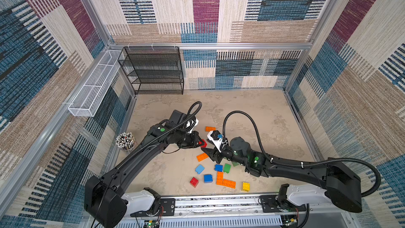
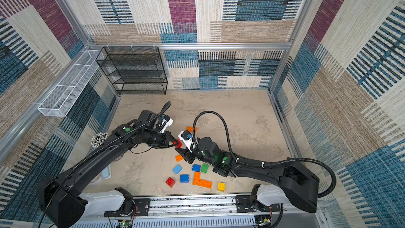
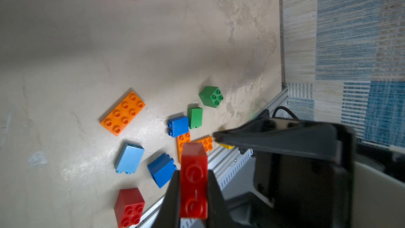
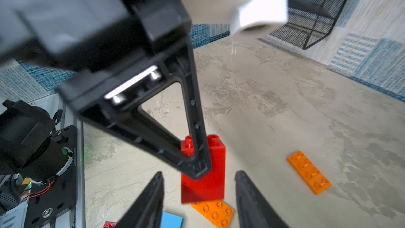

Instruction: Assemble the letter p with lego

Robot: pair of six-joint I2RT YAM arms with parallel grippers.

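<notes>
A red brick (image 3: 194, 173) is up off the table between my two arms. In the left wrist view my left gripper is shut on it, one finger along each side. The right wrist view shows the brick upright, studs on top, with a left finger (image 4: 201, 160) across its near face. My right gripper stands part open, its fingertips to either side of the brick with visible gaps. Two orange bricks form an L (image 1: 220, 180) near the front edge. Beside it lie a blue brick (image 1: 218, 167) and a green brick (image 1: 227, 168).
Around the front lie a light blue brick (image 1: 199, 168), another blue brick (image 1: 208, 178), a red brick (image 1: 194, 182), a yellow brick (image 1: 246, 186) and an orange brick (image 1: 202, 156). Another orange brick (image 1: 210, 128) lies farther back. The rear right table is clear.
</notes>
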